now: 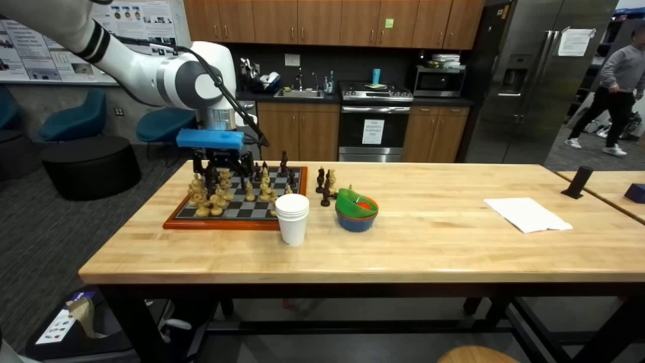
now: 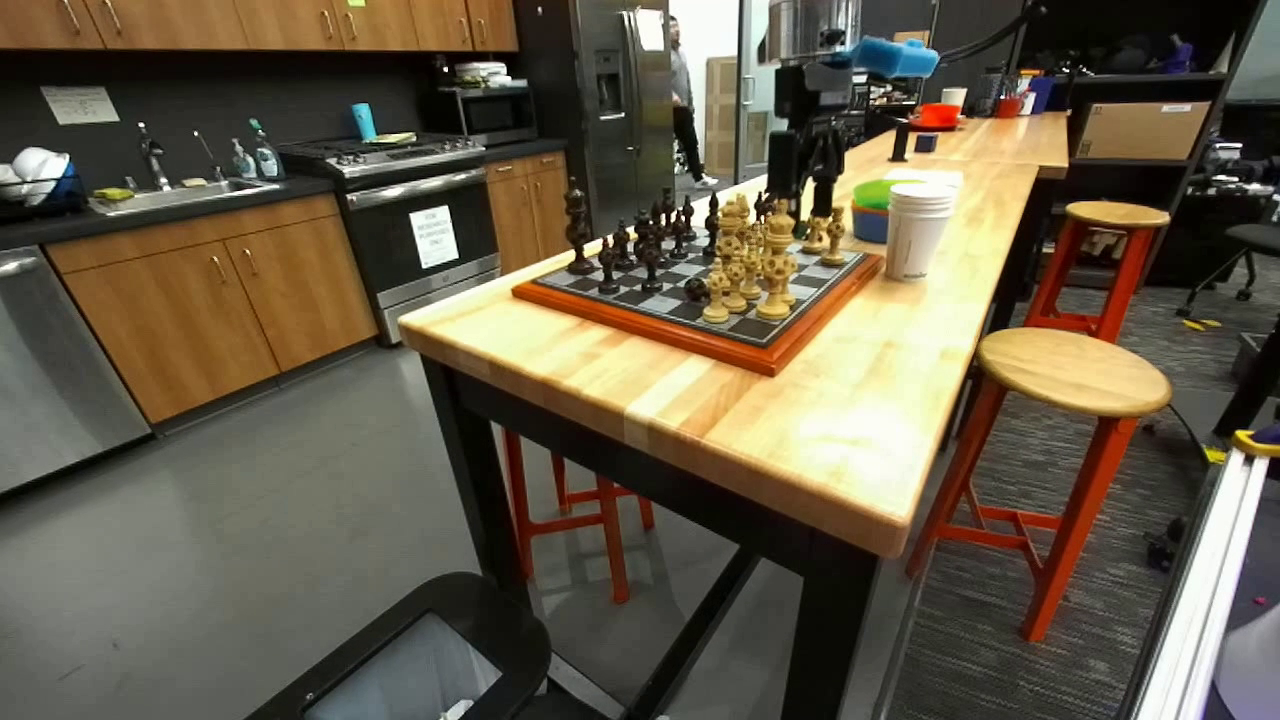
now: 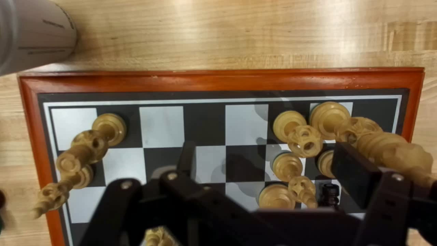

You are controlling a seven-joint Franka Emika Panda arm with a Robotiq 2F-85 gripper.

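Note:
My gripper is open above the chessboard [image 1: 251, 224], pointing down with nothing held. In the wrist view its two fingers [image 3: 187, 158] are spread wide. Several light pieces stand below the gap, among them a piece with an openwork head [image 3: 305, 141], nearer the right finger. A tall light piece [image 3: 364, 133] leans across the view beside that finger and partly behind it. Between these pieces shows a small dark piece [image 3: 329, 194], partly hidden. In exterior view 2, a dark piece [image 2: 696, 289] seems to lie on its side near the light group.
Stacked white cups [image 1: 293, 221] stand just off the board's near right corner. Beside them are nested bowls [image 1: 357, 221], with several chess pieces [image 1: 325, 196] standing on the table behind. A white sheet [image 1: 527, 215] lies far right; the table between is bare.

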